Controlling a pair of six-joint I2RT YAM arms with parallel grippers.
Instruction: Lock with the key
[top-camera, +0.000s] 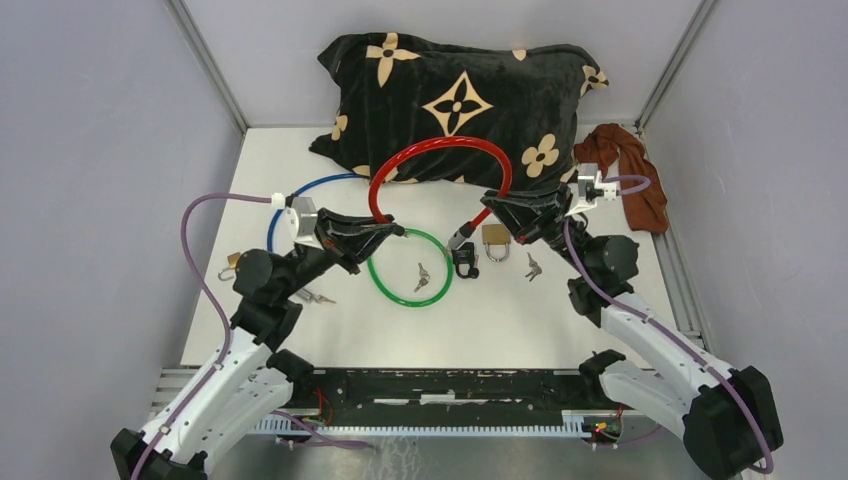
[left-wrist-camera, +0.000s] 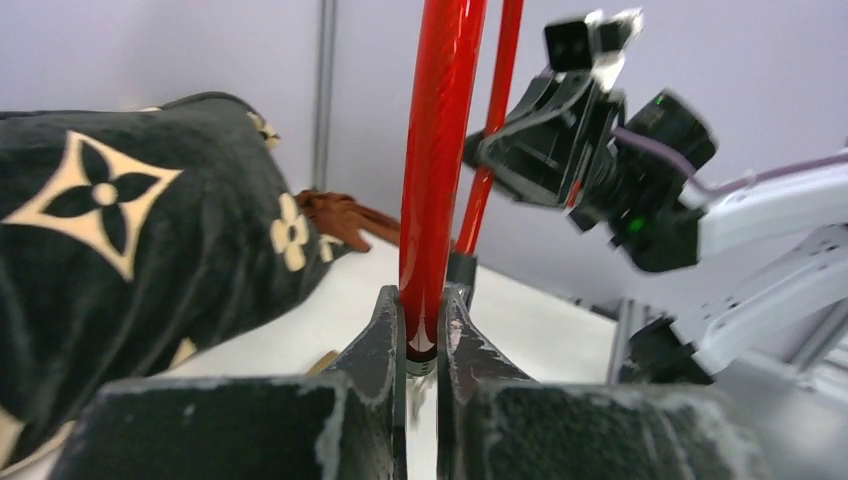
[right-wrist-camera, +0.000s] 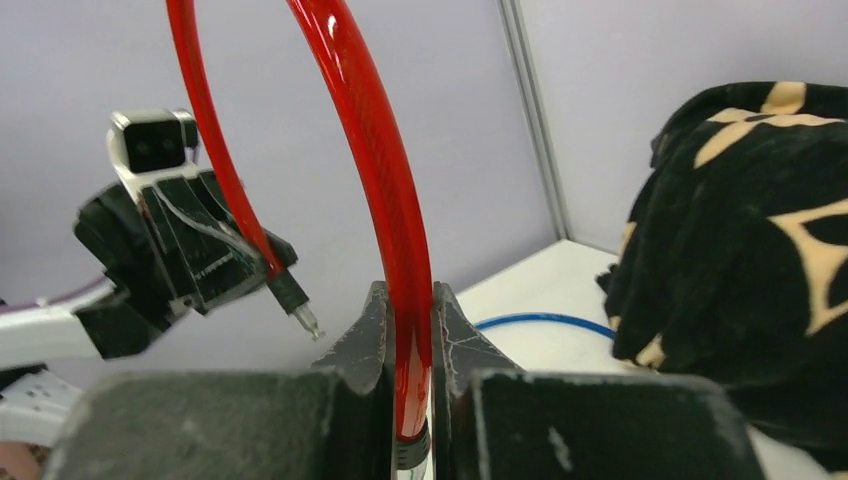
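A red cable lock (top-camera: 440, 141) arches upright between my grippers, its two metal ends hanging apart. My left gripper (top-camera: 388, 225) is shut on one end, at the band below the red tube (left-wrist-camera: 430, 180). My right gripper (top-camera: 492, 199) is shut on the tube on the other side, near that end's dark fitting, as the right wrist view shows. Below lie small keys (top-camera: 422, 277), more keys (top-camera: 533, 268), a brass padlock (top-camera: 496, 236) and a black lock (top-camera: 464, 260). A keyhole cannot be made out.
A green cable ring (top-camera: 410, 302) and a blue cable (top-camera: 310, 185) lie on the white table (top-camera: 560, 330). A black patterned pillow (top-camera: 440, 90) fills the back, with a brown cloth (top-camera: 640, 190) at right. The front of the table is fairly clear.
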